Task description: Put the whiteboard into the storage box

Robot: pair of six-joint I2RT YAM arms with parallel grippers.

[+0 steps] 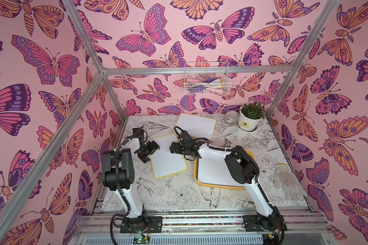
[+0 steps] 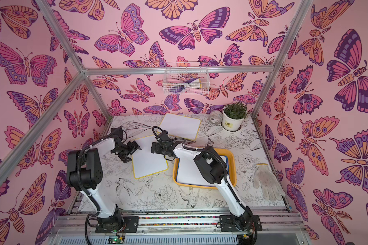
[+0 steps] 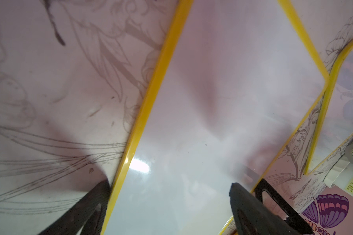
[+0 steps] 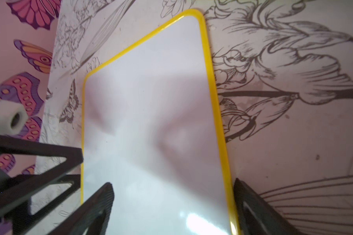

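Flat on the table lies a white whiteboard with a yellow rim (image 1: 166,161), between my two arms. My left gripper (image 1: 153,147) is open at its left edge; in the left wrist view the fingers (image 3: 258,211) stand wide apart over the board. From the right side my right gripper (image 1: 173,147) reaches above the board, open too, with one fingertip (image 4: 249,199) close by the yellow edge in the right wrist view. Whether either gripper touches the board, I cannot tell. The yellow storage box (image 2: 232,163) stands to the right, under my right arm, with a whiteboard (image 2: 194,173) inside.
Another whiteboard (image 1: 197,124) lies behind, near the back wall. A potted plant (image 1: 250,118) and a clear round container (image 1: 231,117) are at the back right. A grey glove (image 1: 288,181) rests at the right. Front left of the table is clear.
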